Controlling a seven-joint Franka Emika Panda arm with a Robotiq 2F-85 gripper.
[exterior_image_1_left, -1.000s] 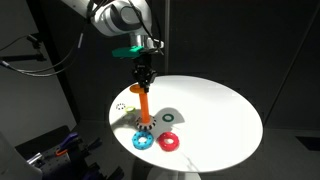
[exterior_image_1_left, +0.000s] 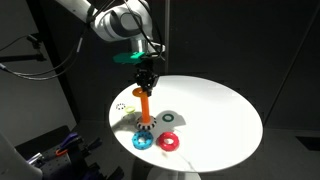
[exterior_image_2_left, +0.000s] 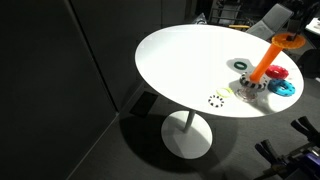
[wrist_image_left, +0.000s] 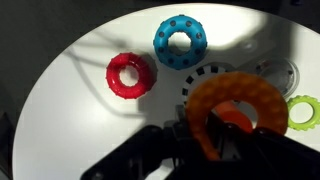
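An orange post (exterior_image_1_left: 145, 105) stands upright on the white round table, its foot at a black-and-white ring (exterior_image_1_left: 147, 124). At the post's upper end is an orange ring (exterior_image_2_left: 289, 41), and my gripper (exterior_image_1_left: 145, 87) is shut on its rim. In the wrist view the dark fingers of the gripper meet the ring's near side. The post's top (wrist_image_left: 232, 116) shows through the ring's hole, off centre. Whether the ring is around the post or just above it, I cannot tell.
A blue ring (wrist_image_left: 180, 42) and a red ring (wrist_image_left: 131, 75) lie near the table edge. Nearby are a lime ring (wrist_image_left: 304, 112), a dark ring (exterior_image_1_left: 168, 118) and a white dotted ring (exterior_image_2_left: 216, 101). Much of the table (exterior_image_2_left: 185, 65) is bare.
The orange ring has shifted very slightly to the right near the post's top, still in my gripper. The other rings lie where they were.
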